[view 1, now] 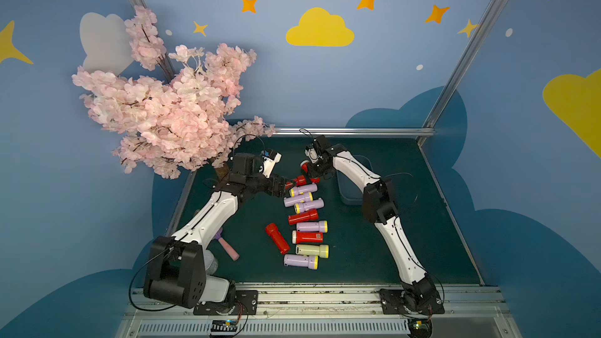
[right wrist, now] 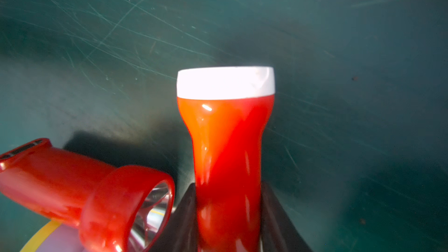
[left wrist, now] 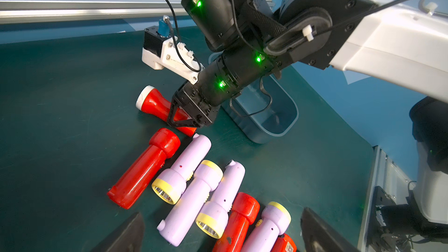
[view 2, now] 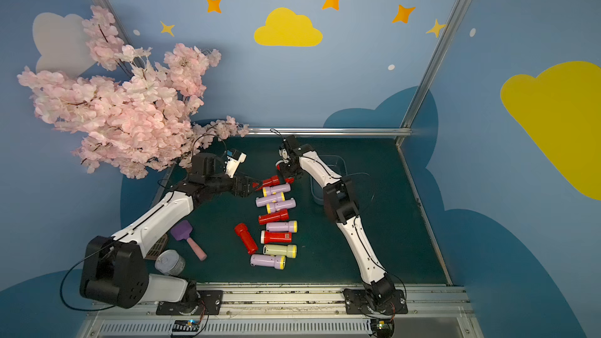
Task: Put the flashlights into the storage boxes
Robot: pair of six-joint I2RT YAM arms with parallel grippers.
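Observation:
A red flashlight with a white rim (right wrist: 227, 130) is clasped between the fingers of my right gripper, low over the table at the far end of the row. Beside it lies a second red flashlight (left wrist: 144, 168). Lilac flashlights (left wrist: 191, 203), further red ones (view 2: 275, 237) and a pale green one (view 2: 279, 250) make up the rest of the row toward the front. My left gripper is open, its fingers blurred at the bottom of its wrist view, with no flashlight gripped. The blue-grey storage box (left wrist: 275, 133) stands right of the row, partly behind the right arm.
One red flashlight (view 1: 277, 238) lies apart, left of the row. A purple and pink scoop (view 2: 199, 250) and a clear jar (view 2: 169, 262) sit by the left arm's base. Pink blossoms (view 1: 175, 112) crowd the back left. Table right of the box is clear.

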